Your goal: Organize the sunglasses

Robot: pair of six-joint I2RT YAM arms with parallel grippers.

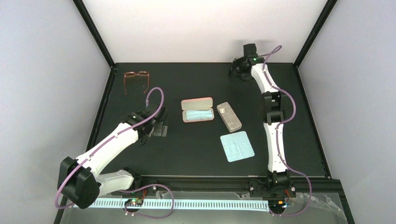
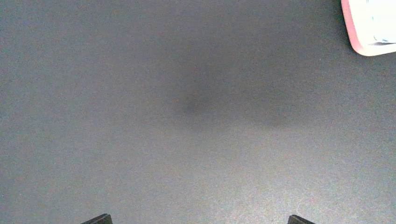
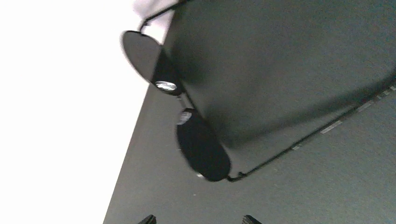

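Observation:
Dark sunglasses (image 3: 202, 149) with thin temples fill the middle of the right wrist view, lenses beside the pale back wall; from above, the right arm mostly covers them. My right gripper is open, its tips at the bottom edge, apart from the lenses. Another pair, brown-framed glasses (image 1: 137, 73), lies folded out at the back left. An open pinkish case (image 1: 197, 102) holds a light blue cloth (image 1: 199, 115). To its right lies a closed greyish case (image 1: 229, 117). Over bare table, my left gripper stands open with nothing between its fingers.
A second light blue cloth (image 1: 237, 146) lies flat in front of the closed case. The white back wall (image 1: 205, 32) rises close behind the right gripper. Black table (image 1: 191, 149) is clear in the front middle.

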